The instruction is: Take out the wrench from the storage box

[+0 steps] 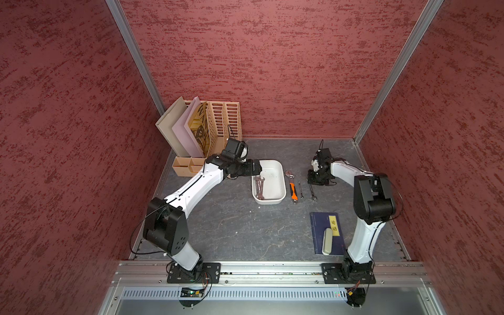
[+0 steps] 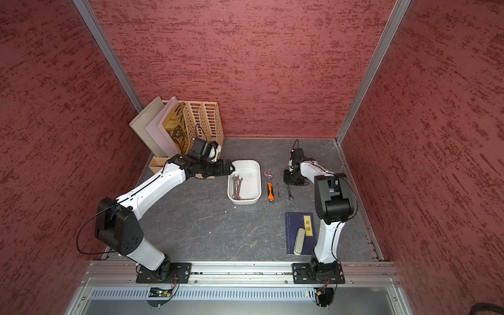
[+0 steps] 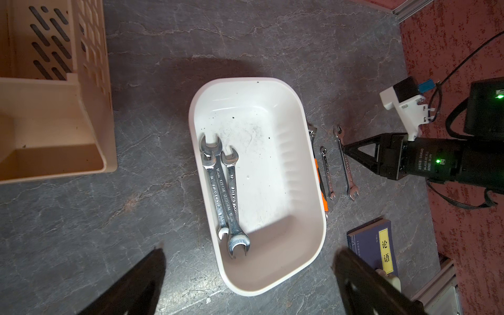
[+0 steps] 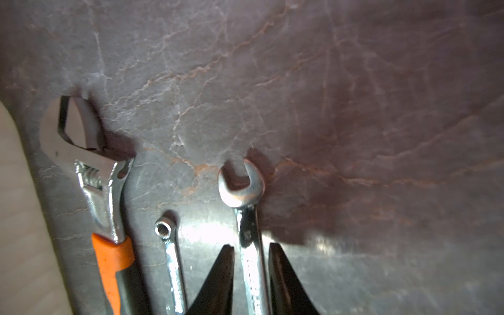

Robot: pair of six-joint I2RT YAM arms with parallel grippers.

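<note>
The white storage box (image 3: 283, 92) holds several silver wrenches (image 3: 231, 210) lying along its left wall. Above it, my left gripper hangs wide open with nothing between its fingers. To the right of the box, a silver open-ended wrench (image 4: 242, 197) rests on the table. My right gripper straddles this wrench's shaft, its fingers part open and dark gaps showing on both sides. A small wrench (image 4: 170, 252) and an orange-handled adjustable wrench (image 4: 107, 252) lie between that wrench and the box.
A blue book (image 1: 321, 236) with a pale oblong object (image 1: 327, 241) on it lies at the front right. The wooden rack (image 1: 223, 118) with upright boards stands back left. Table space in front of the box is clear.
</note>
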